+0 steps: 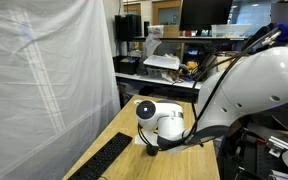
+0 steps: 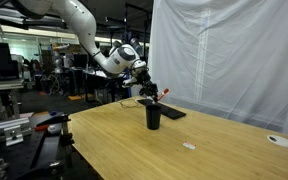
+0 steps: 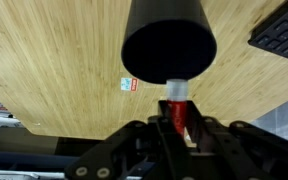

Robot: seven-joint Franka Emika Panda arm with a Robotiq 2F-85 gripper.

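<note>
A black cup (image 2: 153, 118) stands upright on the wooden table (image 2: 184, 160). From the wrist view I look into the cup (image 3: 168, 48), whose inside is dark. A red marker with a white end (image 3: 178, 105) is held in my gripper, which is shut on it. Its white end overlaps the cup's near rim in that view; whether it is inside the mouth I cannot tell. Exterior view 2 has the red marker (image 2: 163, 95) tilted just above the cup. In exterior view 1 the arm partly covers the cup (image 1: 152, 149).
A black keyboard (image 1: 101, 156) lies beside the cup, its corner (image 3: 280, 32) near it in the wrist view. A small white-and-red label (image 3: 130, 84) is on the table. Wide bare tabletop stretches to the right in exterior view 2.
</note>
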